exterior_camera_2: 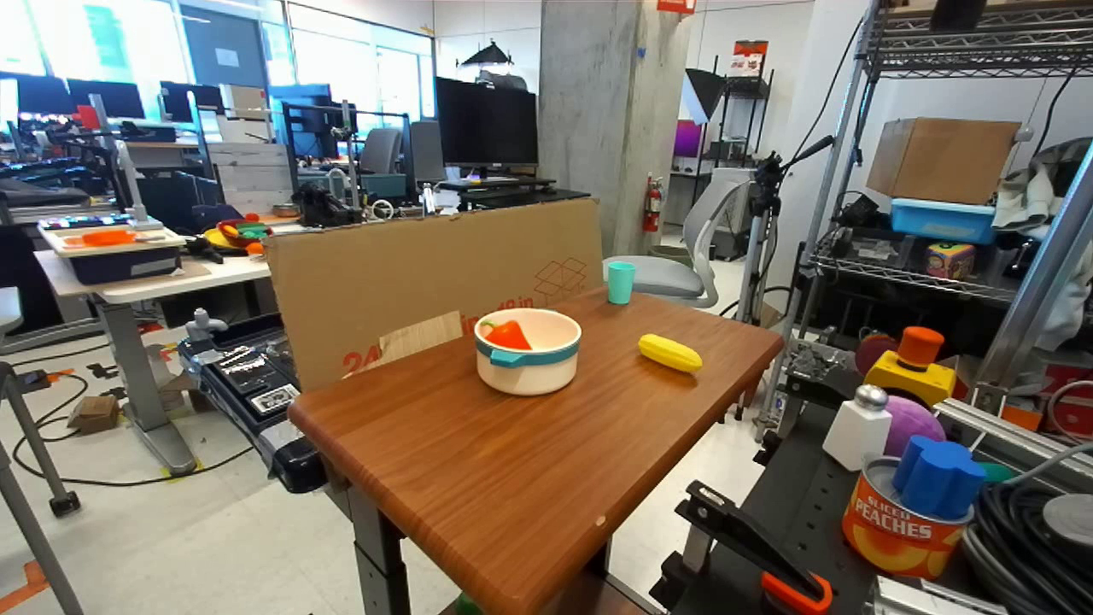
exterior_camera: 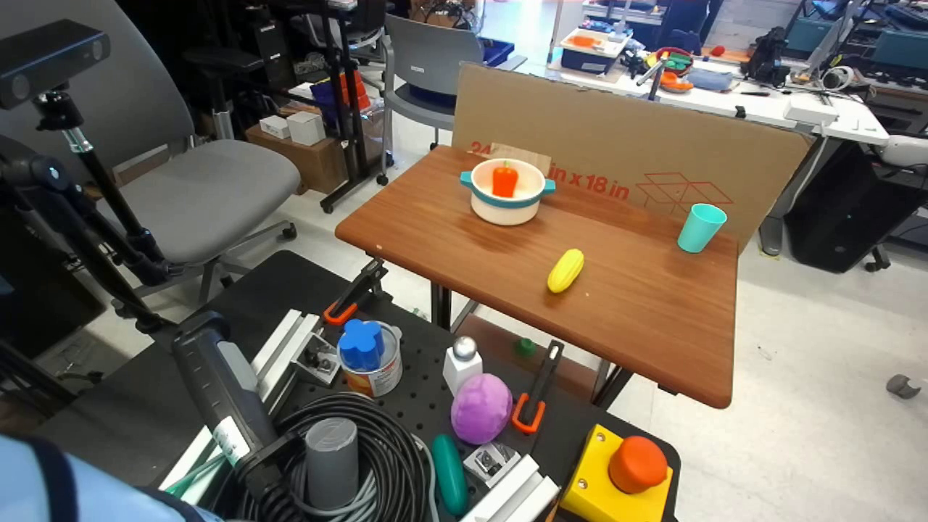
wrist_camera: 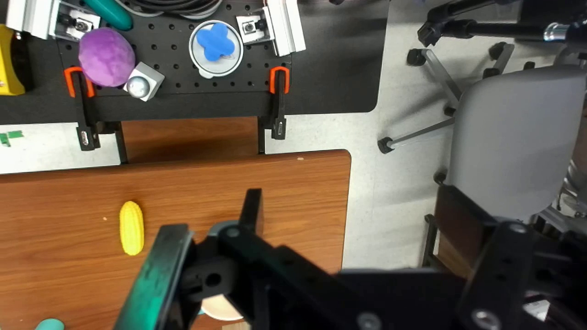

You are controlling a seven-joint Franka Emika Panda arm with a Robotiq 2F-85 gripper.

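Observation:
In the wrist view my gripper stands open above the table, its dark fingers wide apart and nothing between them. A yellow corn cob (exterior_camera: 565, 270) lies by itself on the brown table (exterior_camera: 417, 226), in clear sight in all three views. The cream pot (exterior_camera: 507, 209) with teal handles holds an orange-red pepper (exterior_camera: 504, 181). Seen from the wrist, the pot (wrist_camera: 221, 308) is mostly hidden behind the gripper. A turquoise cup (exterior_camera: 701, 228) is upright near the table's far right corner. Neither exterior view shows the gripper.
A cardboard sheet (exterior_camera_2: 441, 256) stands along the table's back edge. Beside the table, a black pegboard bench (exterior_camera: 417, 409) carries a peach can (exterior_camera_2: 907, 523), a purple ball (exterior_camera: 482, 409), clamps, cables and a yellow box with a red button (exterior_camera: 637, 464). Much of the tabletop is bare.

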